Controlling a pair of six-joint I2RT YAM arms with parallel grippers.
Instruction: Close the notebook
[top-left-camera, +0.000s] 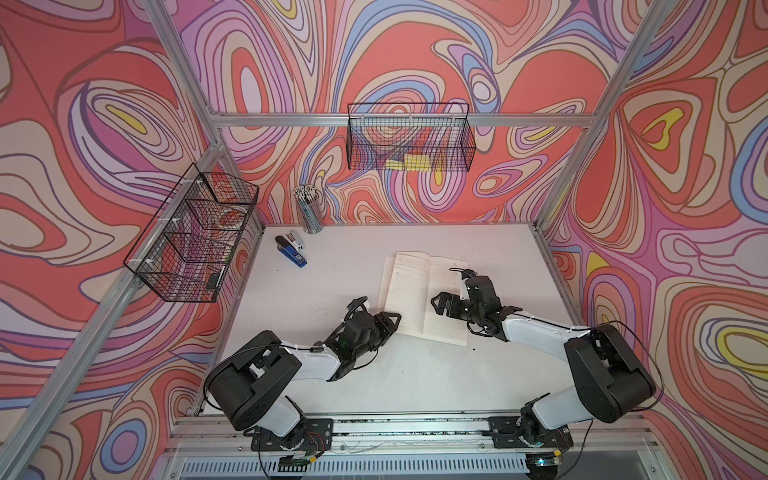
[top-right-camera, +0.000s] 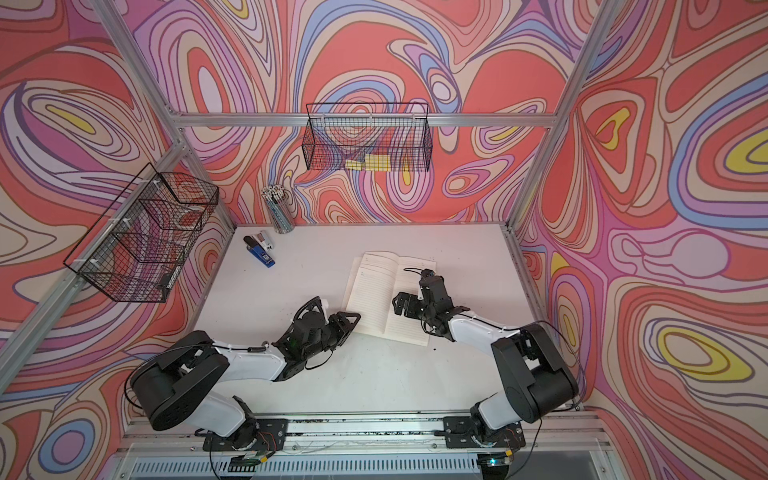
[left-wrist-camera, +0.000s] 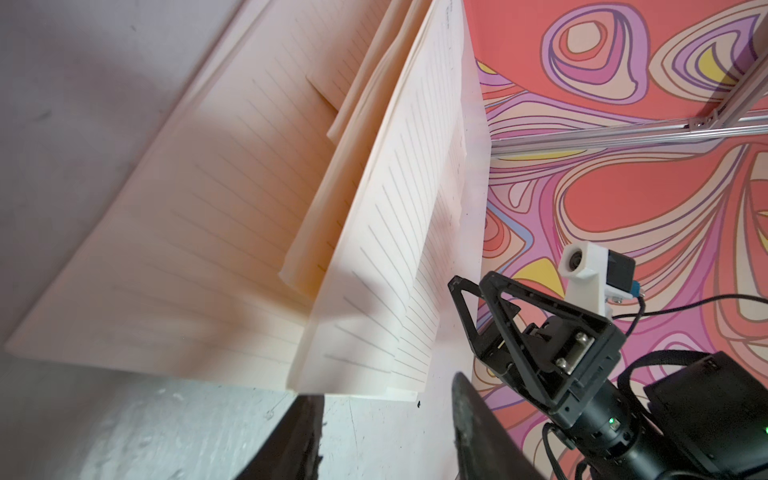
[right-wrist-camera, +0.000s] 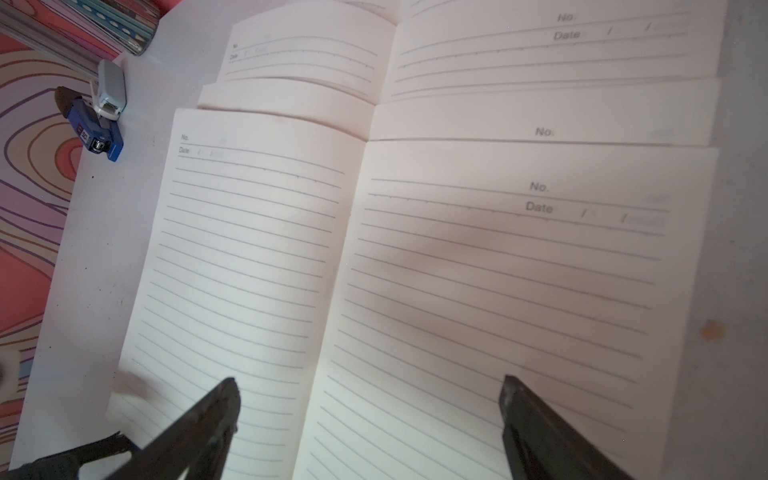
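An open notebook with lined pages lies on the white table. My left gripper is at its lower left corner; in the left wrist view its open fingers stand just short of the lifted page edges, with nothing visible between them. My right gripper hovers over the right page, and in the right wrist view its fingers are spread apart above the lined paper, holding nothing.
A blue stapler, a small white item and a container of pens stand at the back left. Wire baskets hang on the back and left sides. The table's right and front are clear.
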